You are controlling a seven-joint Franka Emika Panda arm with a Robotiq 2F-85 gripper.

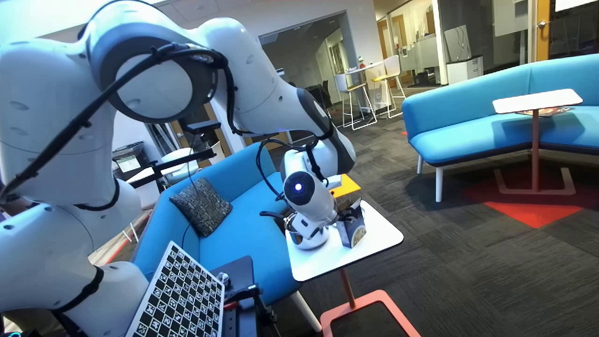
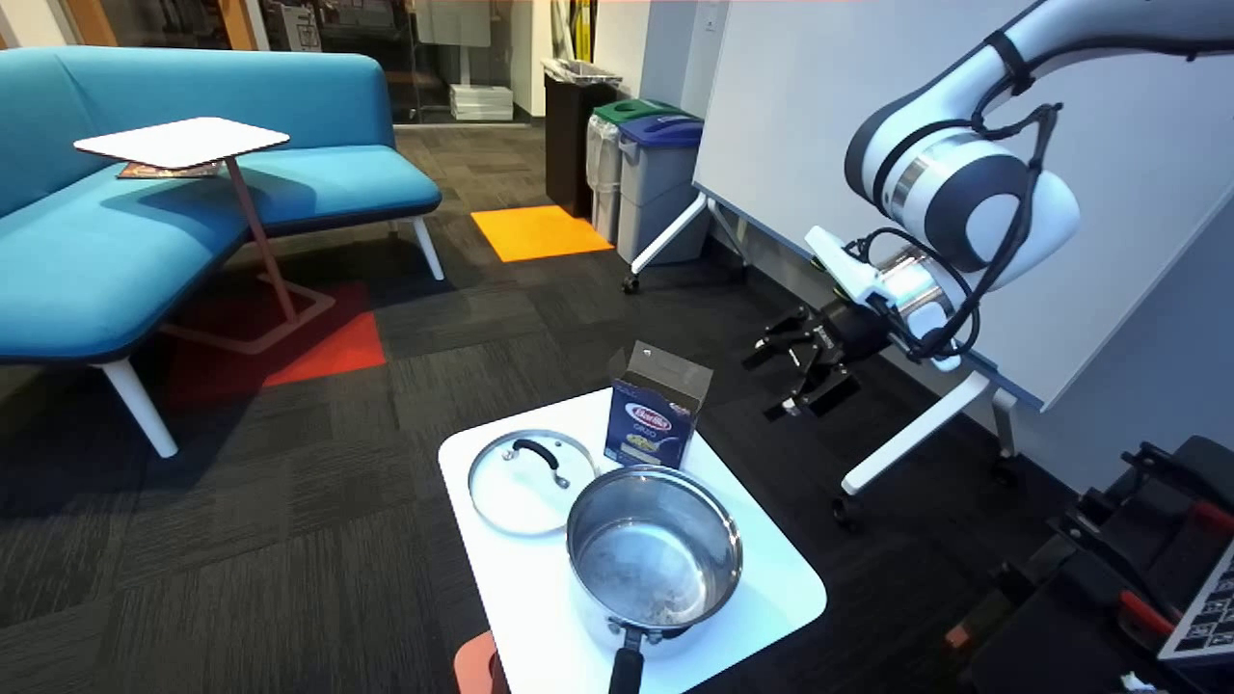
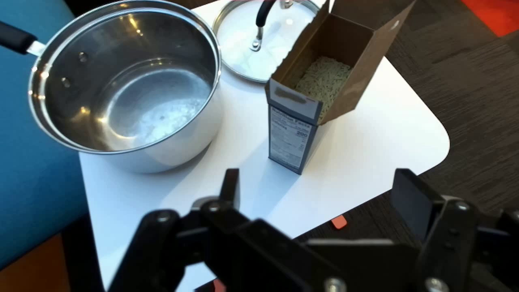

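A dark blue Barilla orzo box (image 2: 649, 423) stands upright on the white table (image 3: 408, 141), its top flaps open and pale grains visible inside in the wrist view. Beside it sits a steel saucepan (image 3: 131, 92), empty, with a black handle. The glass lid (image 2: 517, 495) lies flat on the table near both. Wide open, my gripper has nothing between its fingers. In exterior view 2 the gripper (image 2: 787, 370) hangs in the air to the right of the box, apart from it. Exterior view 1 shows the arm partly hiding the pan.
A blue sofa (image 1: 247, 236) runs alongside the small table. Bare tabletop lies in front of the box in the wrist view. Another sofa (image 2: 278, 173) with a side table (image 2: 185, 141) stands well away. A patterned board (image 1: 182, 297) is near the arm's base.
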